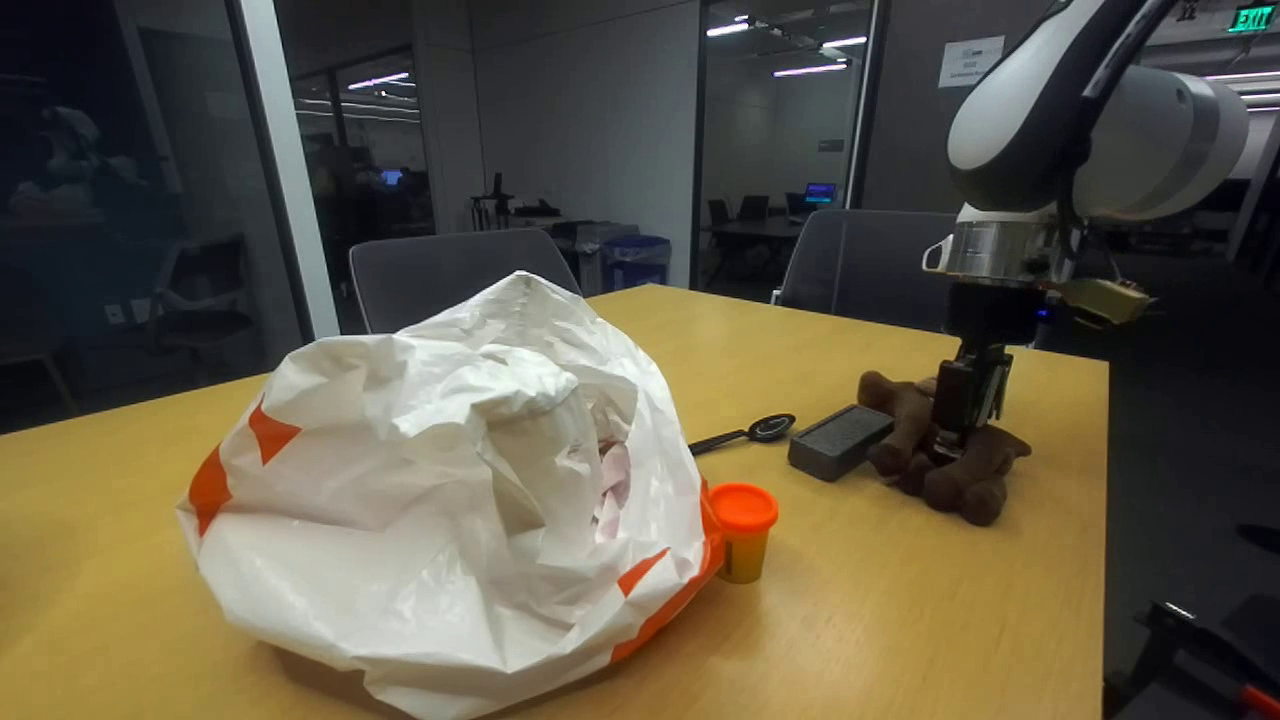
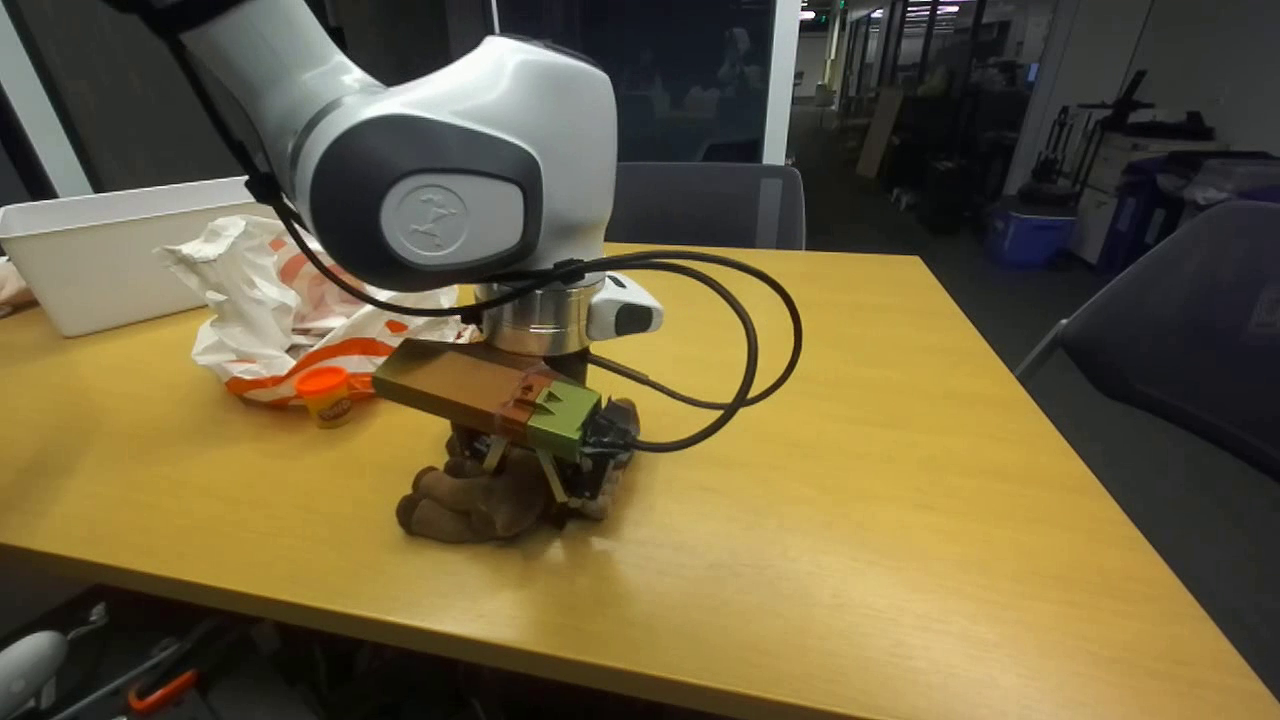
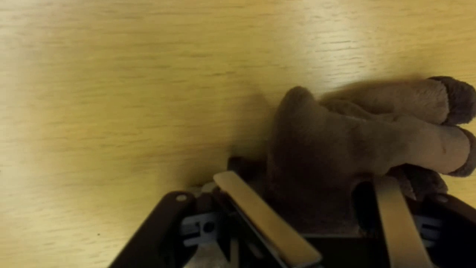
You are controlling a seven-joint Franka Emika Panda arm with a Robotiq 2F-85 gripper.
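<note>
A brown plush animal [image 1: 993,462] lies on its side on the table, legs toward the front in exterior view 1. My gripper [image 1: 963,439] is down over its body, pointing at the table. In the wrist view, the fingers [image 3: 267,219] stand apart, with the dark brown body of the plush [image 3: 321,156] between them. Whether both pads press on it is too dark to tell. In exterior view 2, the arm and the camera mount hide part of the plush [image 2: 462,502].
Touching or nearly touching the plush is a dark grey block [image 1: 841,442]. A black spoon [image 1: 768,427], an orange-lidded tub [image 1: 741,528] and a big white plastic bag [image 1: 396,504] lie farther left. A white bin [image 2: 132,258] stands behind the bag. The table's edge is close to the plush.
</note>
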